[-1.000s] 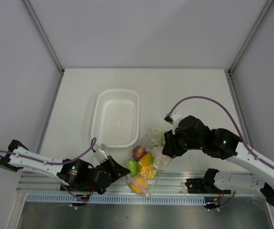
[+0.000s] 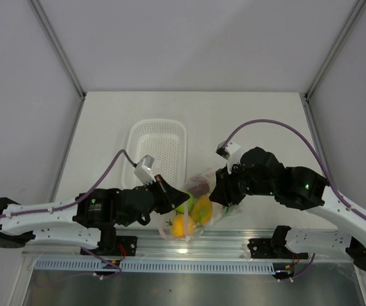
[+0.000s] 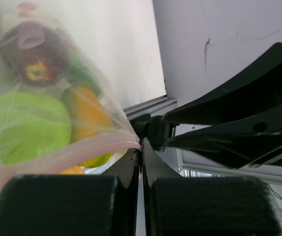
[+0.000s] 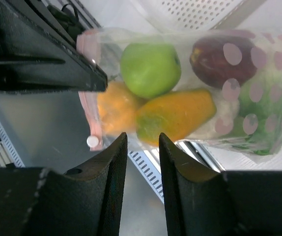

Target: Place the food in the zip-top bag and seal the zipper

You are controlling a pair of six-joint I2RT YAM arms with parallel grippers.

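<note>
The zip top bag [image 2: 202, 185] holds a green apple [image 4: 150, 69], an orange [image 4: 115, 109], a yellow-orange oblong food [image 4: 175, 115], a dark red fruit [image 4: 223, 61] and green produce. In the left wrist view my left gripper is shut on the bag's pinkish zipper edge [image 3: 82, 150], holding it up. My right gripper [image 2: 216, 194] hangs over the bag's right part; in the right wrist view its fingers [image 4: 116, 167] stand close together, slightly apart, with nothing clearly between them.
An empty white perforated basket [image 2: 154, 140] stands behind the bag. The table [image 2: 247, 108] is clear at the back. Its metal front rail [image 2: 138, 233] lies beside the bag.
My left gripper has risen and moved toward the back and right with the bag's edge. My right gripper has shifted slightly to the left and back over the bag.
</note>
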